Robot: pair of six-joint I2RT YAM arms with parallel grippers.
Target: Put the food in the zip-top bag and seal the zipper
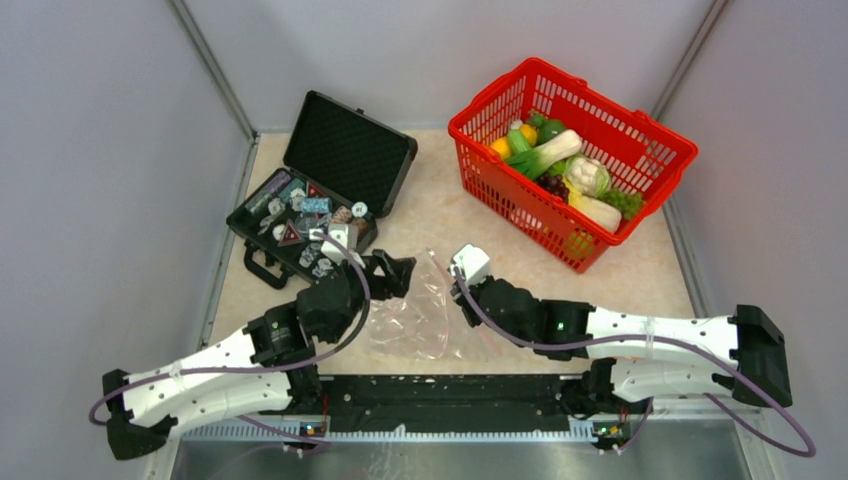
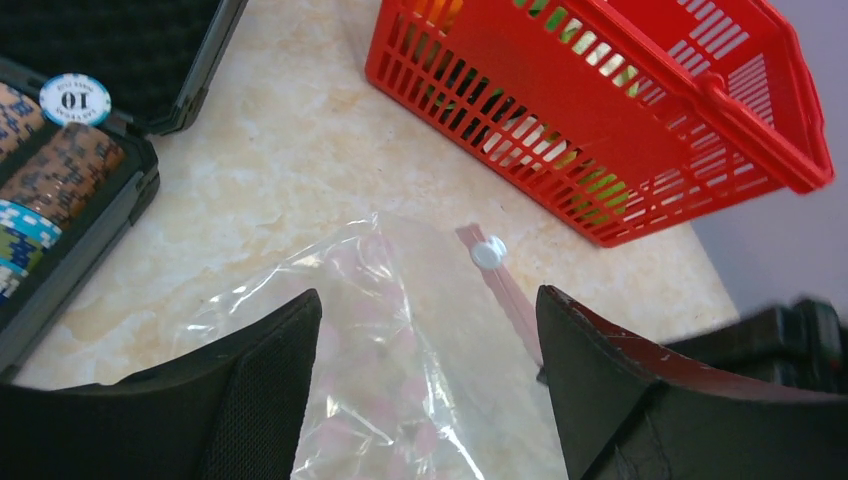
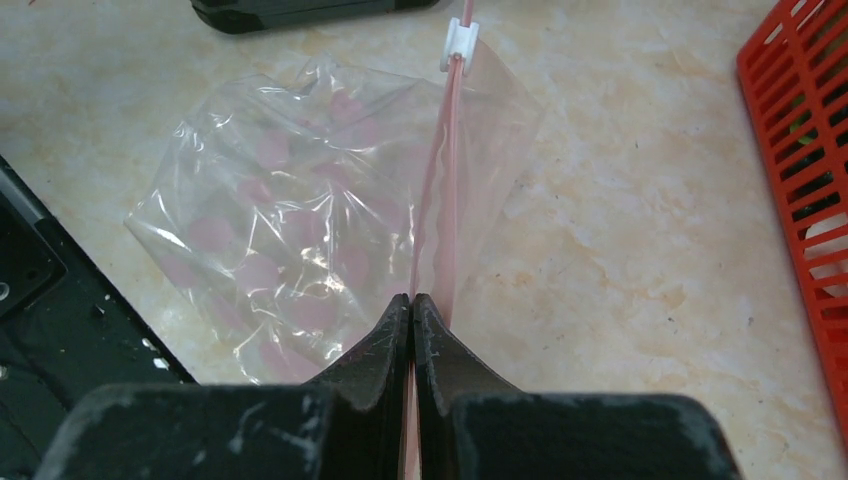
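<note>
The clear zip top bag (image 1: 405, 322) with pink spots lies flat and empty on the table between my arms. Its pink zipper edge runs up through the right wrist view, with a white slider (image 3: 460, 45) near the far end. My right gripper is shut on that edge, the thin strip passing between its fingertips. Over the bag, my left gripper stands part open with nothing between its fingers. The slider (image 2: 488, 252) shows beyond it. Food, including a leek (image 1: 548, 154) and a cauliflower (image 1: 587, 176), sits in the red basket (image 1: 626, 238).
An open black case (image 1: 352, 150) holding small decorated items stands at the back left, close to my left gripper. The red basket fills the back right. Between case and basket the table (image 1: 432, 185) is bare.
</note>
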